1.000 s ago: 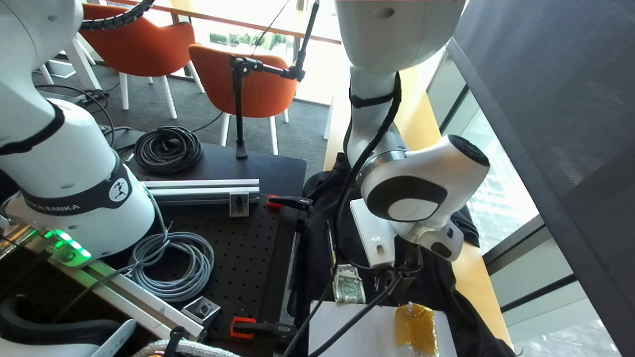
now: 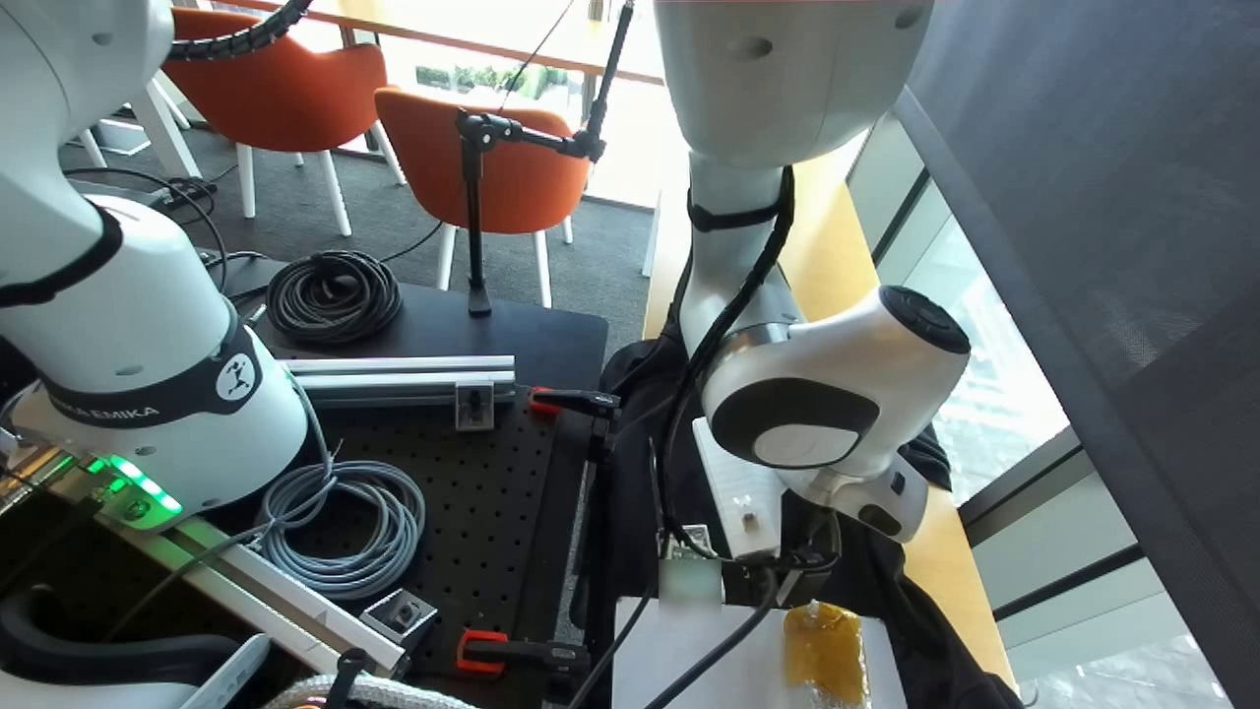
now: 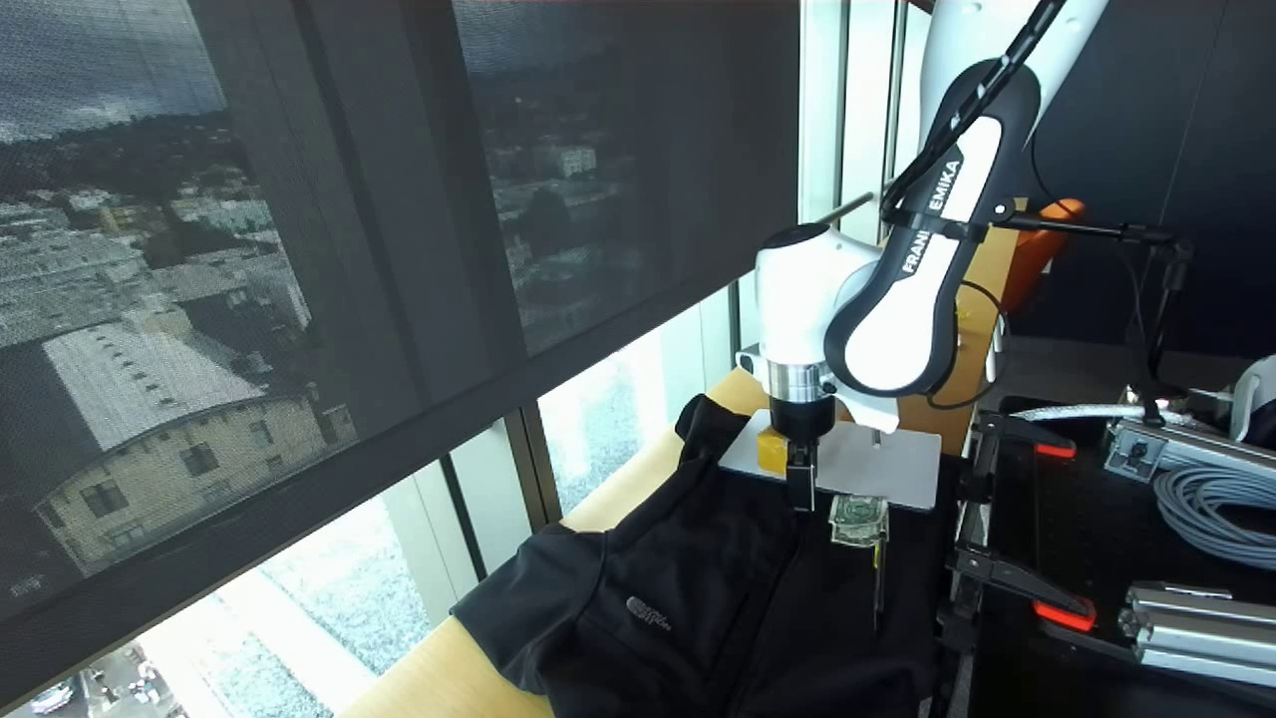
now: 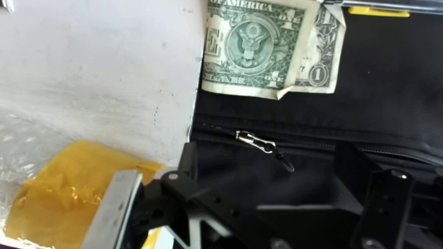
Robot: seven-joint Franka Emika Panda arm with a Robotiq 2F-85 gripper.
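My gripper stands open over a black jacket, with nothing held between its fingers. In the wrist view a metal zipper pull [image 4: 256, 141] with a cord loop lies on the jacket's zip, seen between and beyond the fingertips. A folded one-dollar bill [image 4: 251, 45] rests on the black cloth [image 4: 386, 79] farther up, beside the white board's edge. Exterior view 2 shows the gripper [image 3: 801, 481] pointing down near the board, to the left of the bill [image 3: 858, 517]. In exterior view 1 the fingers are mostly hidden by the arm's hand and cables.
A white board [image 3: 903, 461] lies on the jacket, bearing a yellow packet [image 4: 62, 195] in clear bubble wrap close beside the gripper. A thin dark item with yellow [image 4: 378, 11] touches the bill's far end. Clamps [image 3: 1029, 586] line the black table's edge.
In exterior view 1 the arm and hand have come down slightly and toward the white board. The bill and zipper pull, clearer there before, are now blurred or covered.
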